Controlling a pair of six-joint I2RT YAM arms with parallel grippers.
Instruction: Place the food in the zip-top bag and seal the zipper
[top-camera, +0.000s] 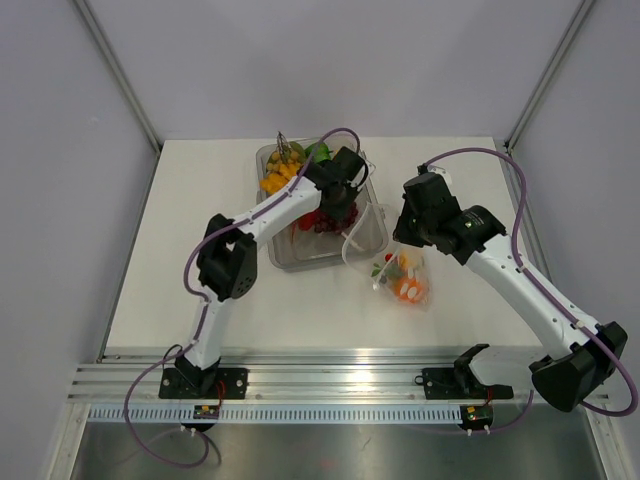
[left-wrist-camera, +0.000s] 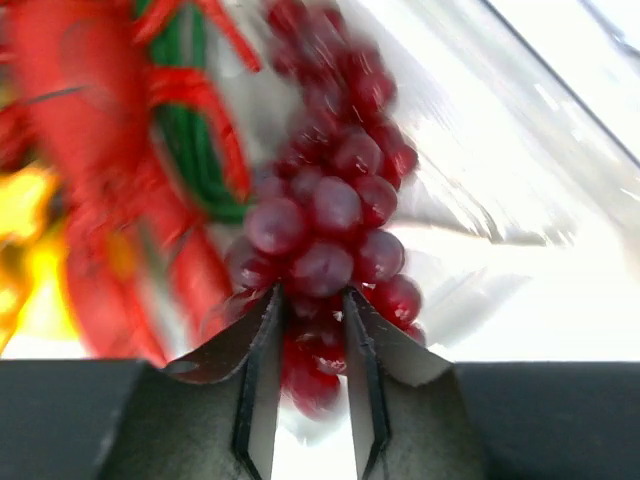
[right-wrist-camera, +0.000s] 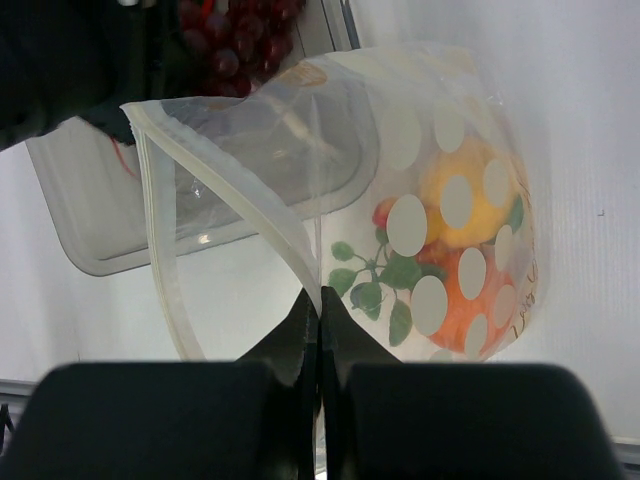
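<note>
A bunch of dark red grapes lies in the clear tray. My left gripper is at the bunch's near end, its fingers partly open with a narrow gap. Grapes show in and behind that gap; whether the fingers press on any is unclear. The transparent zip top bag, with a leaf and dot print, stands mouth open toward the tray. My right gripper is shut on its white rim. Orange and red food is seen through the bag's wall.
Beside the grapes, a red toy lobster lies in the tray. Yellow food and a green item fill the tray's back part. The white table is bare on the left and in front.
</note>
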